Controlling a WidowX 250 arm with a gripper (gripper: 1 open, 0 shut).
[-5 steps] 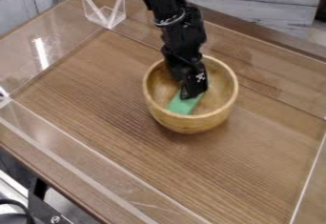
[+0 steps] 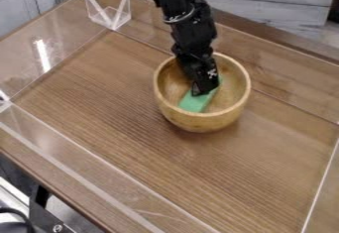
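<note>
A yellow bowl (image 2: 201, 120) stands on the wooden table with a green object (image 2: 195, 101) inside it. The black gripper (image 2: 204, 81) reaches down from the top centre into the back of the bowl, over the upper end of the green object. Its fingertips are dark and crowded together, so I cannot tell whether they are open or hold anything.
A clear plastic piece (image 2: 109, 9) sits at the back left. The wooden table (image 2: 93, 138) is clear to the left, front and right of the bowl. A pale marbled wall is behind.
The gripper has shifted slightly up and back, away from the front of the bowl, and more of the green object now shows.
</note>
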